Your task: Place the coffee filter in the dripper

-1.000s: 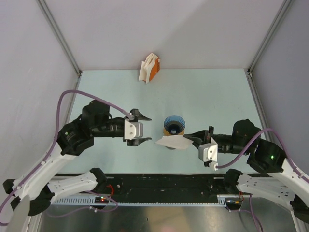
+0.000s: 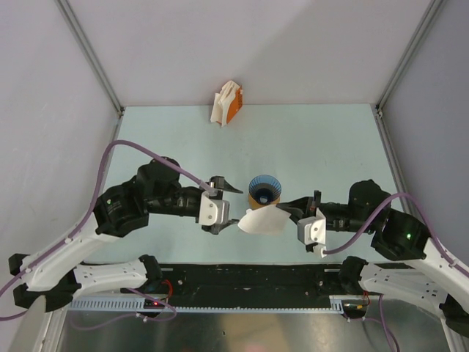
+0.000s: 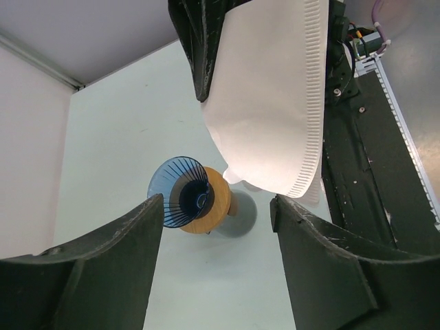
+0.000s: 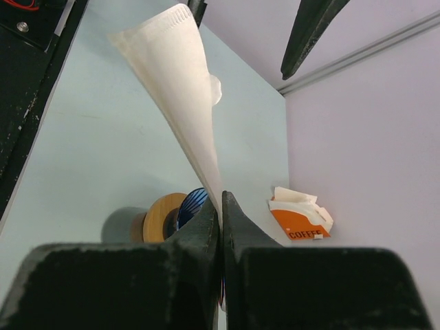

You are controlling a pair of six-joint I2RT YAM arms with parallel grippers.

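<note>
The white coffee filter [image 2: 261, 220] [image 3: 265, 96] [image 4: 172, 89] is pinched along its folded end in my right gripper [image 2: 289, 207], hanging out toward my left gripper [image 2: 229, 205]. That gripper stands open, its fingers just left of and near the filter's free end, with nothing clearly between them. The dripper [image 2: 264, 185] [image 3: 180, 184], a blue ribbed cone on a round wooden stand [image 3: 218, 206] [image 4: 157, 218], stands on the table behind the filter.
A white and orange filter pack [image 2: 227, 104] [image 4: 299, 216] lies at the back of the table [image 2: 168, 128]. The table's back and sides are mostly clear; a dark strip [image 2: 242, 286] runs along the front edge.
My left gripper has moved toward the front and right, closer to the filter's free end. The right gripper and filter have shifted only slightly.
</note>
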